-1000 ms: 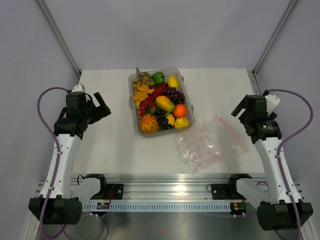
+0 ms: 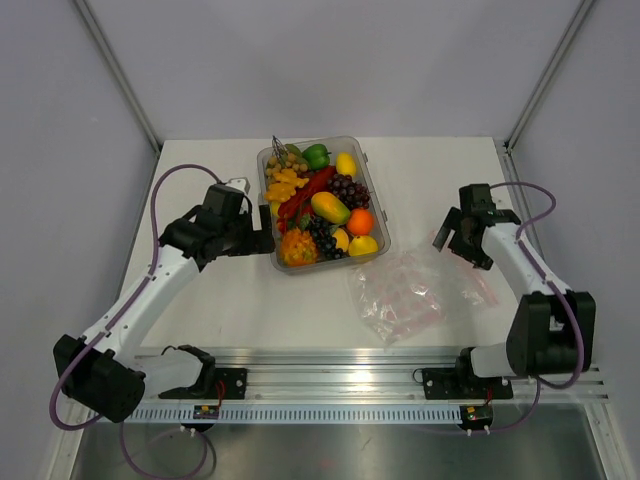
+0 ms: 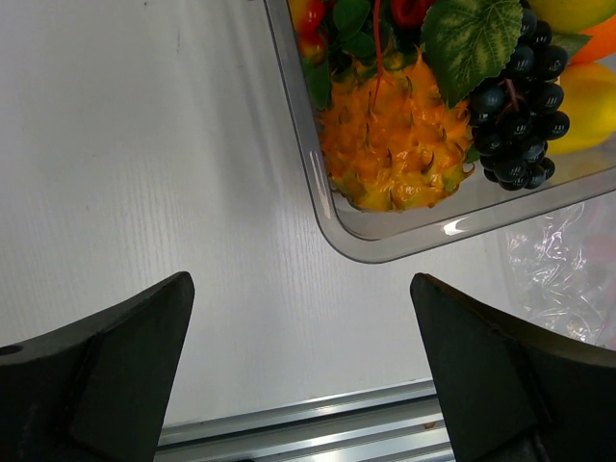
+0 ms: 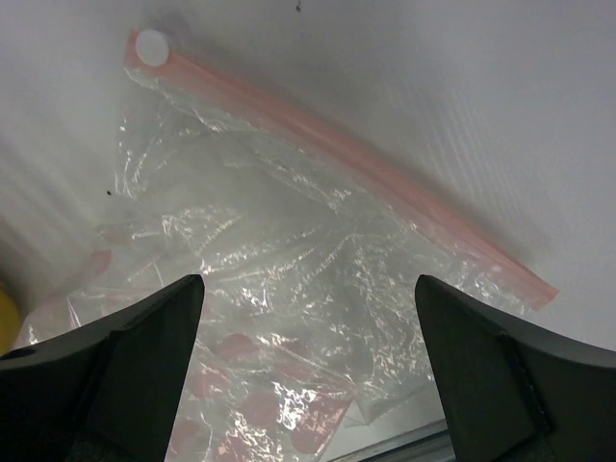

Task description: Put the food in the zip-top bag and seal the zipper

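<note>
The clear zip top bag (image 2: 400,295) lies flat on the table, right of the food bin. In the right wrist view its pink zipper strip (image 4: 337,149) runs diagonally, with a round white slider (image 4: 152,47) at one end. My right gripper (image 2: 458,240) is open above the zipper strip, nothing between its fingers. Assorted food, such as an orange spiky fruit (image 3: 399,135), black grapes (image 3: 520,125) and an orange (image 2: 360,222), fills the grey bin (image 2: 382,205). At the bin's left side is my left gripper (image 2: 265,230), open and empty.
Bare white table (image 2: 440,175) extends behind the bag and to the left of the bin. A metal rail (image 2: 330,360) borders the table's front. The bin's front right corner is close to the bag.
My left gripper has moved right, up to the bin. My right gripper has moved left and a little nearer, over the bag's zipper side. The bin and bag stay put.
</note>
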